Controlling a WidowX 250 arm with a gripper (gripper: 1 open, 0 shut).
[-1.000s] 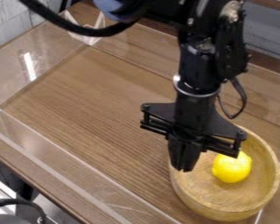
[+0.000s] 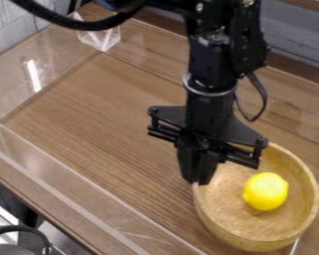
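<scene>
My black gripper [image 2: 202, 159] hangs pointing down over the left rear part of a round wooden bowl [image 2: 237, 225]. Its fingertips are dark and overlap; whether they are apart or closed on anything does not show clearly. A yellow ball-like object [image 2: 266, 191] lies in the right part of the bowl, to the right of the fingertips and apart from them.
The wooden tabletop [image 2: 83, 139] is largely clear to the left and behind. A clear plastic piece [image 2: 99, 32] sits at the back left. Black cables run across the top and at the lower left corner.
The gripper has moved slightly left and up, away from the yellow object. The bowl and yellow object look unmoved.
</scene>
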